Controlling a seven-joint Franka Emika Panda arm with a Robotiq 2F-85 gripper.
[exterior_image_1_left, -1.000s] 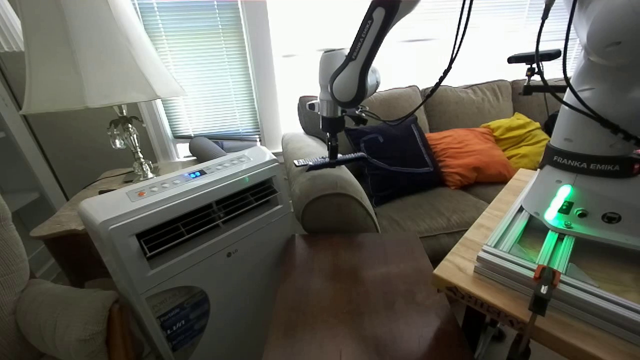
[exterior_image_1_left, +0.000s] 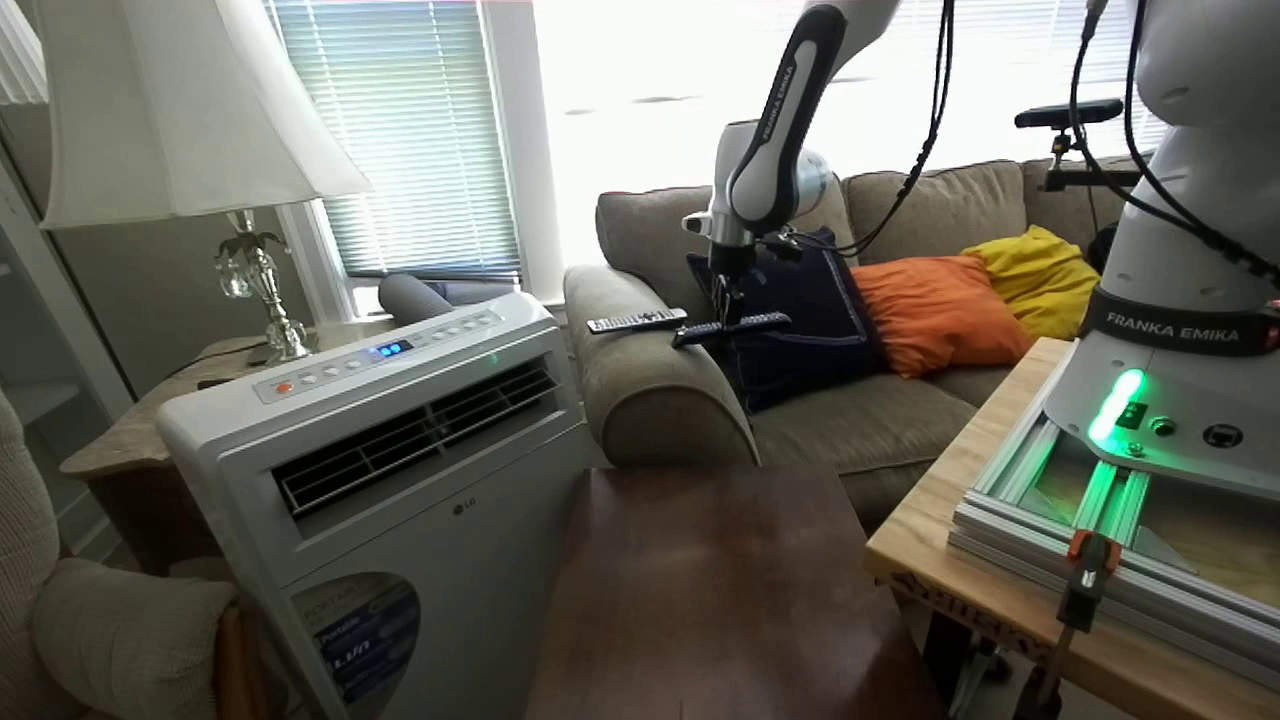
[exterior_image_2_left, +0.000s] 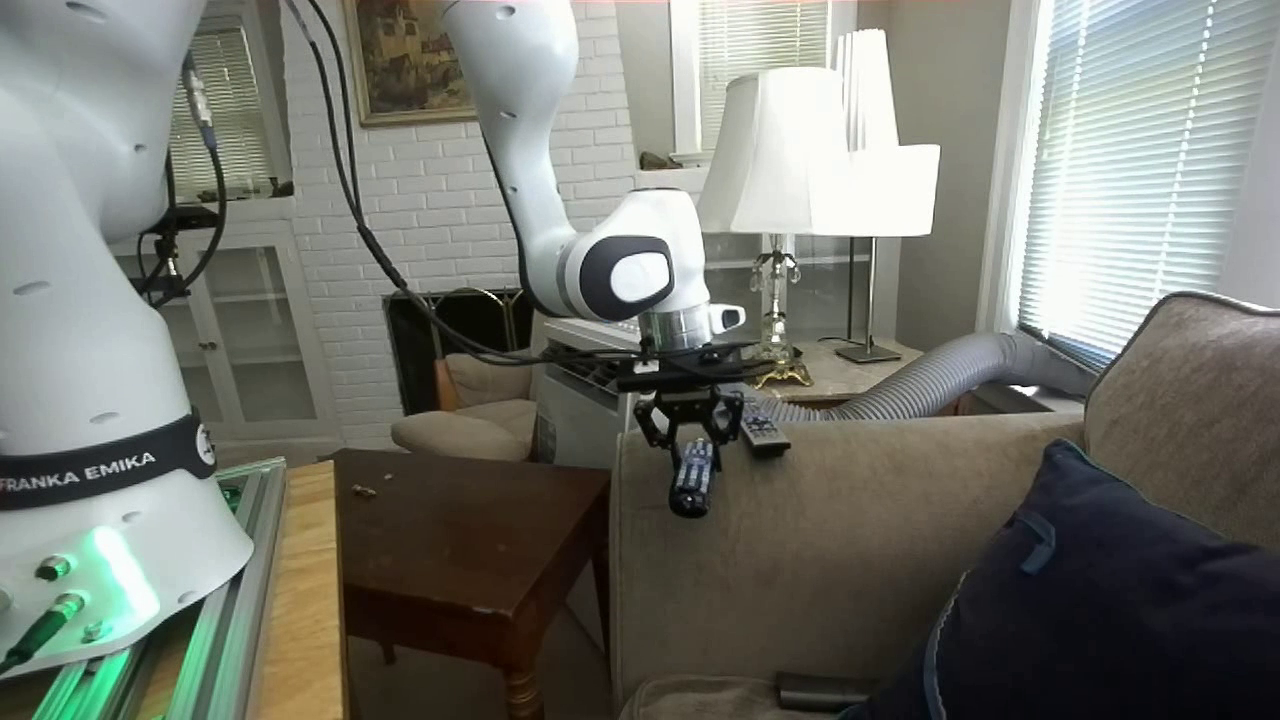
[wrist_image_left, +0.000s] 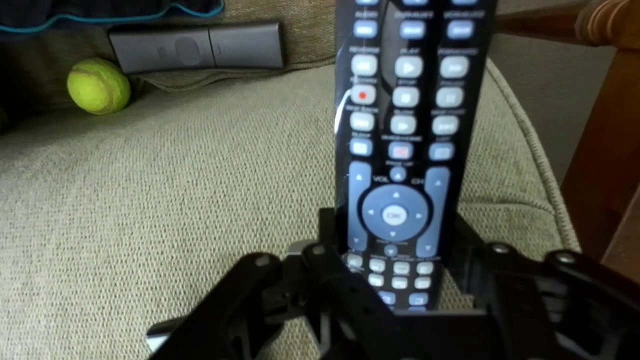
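Between my gripper's fingers is a long black remote (wrist_image_left: 394, 214) with blue and white buttons; the gripper is shut on it near its lower end. In exterior view 1 that remote reaches out level to the right, in front of the navy pillow and above the sofa seat. A second, grey remote (exterior_image_1_left: 636, 320) lies on top of the sofa arm (exterior_image_1_left: 624, 360), just left of the held one. In exterior view 2 the gripper (exterior_image_2_left: 693, 450) hangs in front of the sofa arm, with the grey remote (exterior_image_2_left: 763, 430) behind it.
A dark grey oblong device (wrist_image_left: 198, 46) and a tennis ball (wrist_image_left: 98, 86) rest at the back of the seat cushion. The navy pillow (exterior_image_1_left: 798, 324) leans on the sofa. A brown wooden table (exterior_image_1_left: 720, 588) and an air conditioner (exterior_image_1_left: 396, 480) stand in front of the sofa arm.
My gripper has moved right in exterior view 1, carrying the black remote from over the sofa arm toward the navy pillow. The grey remote on the arm is now more fully visible.
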